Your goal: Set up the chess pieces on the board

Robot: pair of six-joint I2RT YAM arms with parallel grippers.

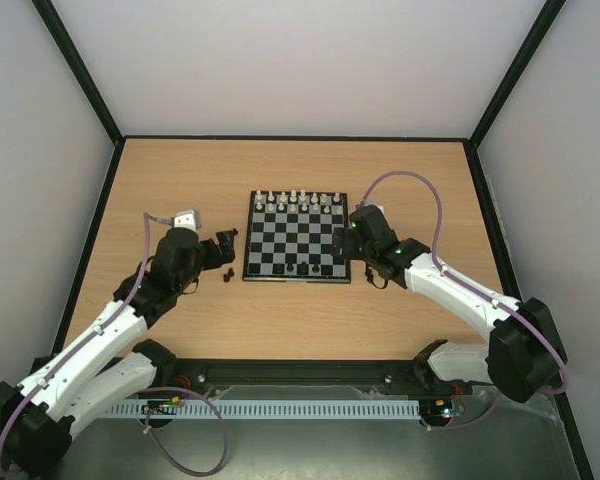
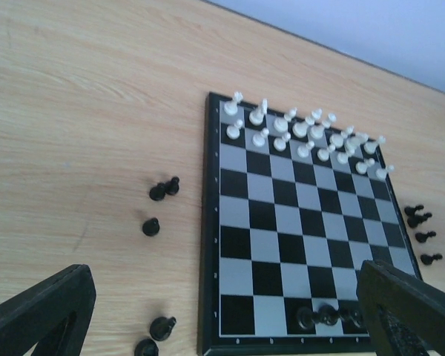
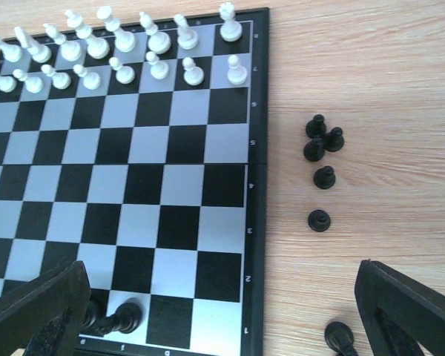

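The chessboard (image 1: 296, 236) holds two rows of white pieces (image 3: 229, 22) along its far side and a few black pieces (image 2: 327, 314) on the near edge. Loose black pieces (image 2: 151, 227) lie on the wood left of it, and more black pieces (image 3: 324, 177) stand to its right. My left gripper (image 1: 220, 250) is above the table at the board's left, open, with nothing between its fingers. My right gripper (image 1: 343, 243) is over the board's right edge, also open and empty.
The wooden table (image 1: 295, 325) is clear in front of and behind the board. Dark frame bars and walls bound it at the back and sides.
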